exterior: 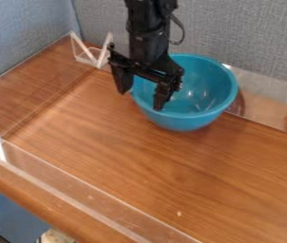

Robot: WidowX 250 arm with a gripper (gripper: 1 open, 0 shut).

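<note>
A black gripper [143,85] reaches down from the top over the left part of a turquoise bowl [202,102], which sits on the wooden table near the back wall. One finger side hangs outside the bowl's left rim and the other over its interior. The fingers look spread apart; whether anything is between them is hidden.
The wooden table top [127,166] is clear in front and to the left. Clear plastic edging runs along the front left and the back, with grey padded walls [19,47] behind.
</note>
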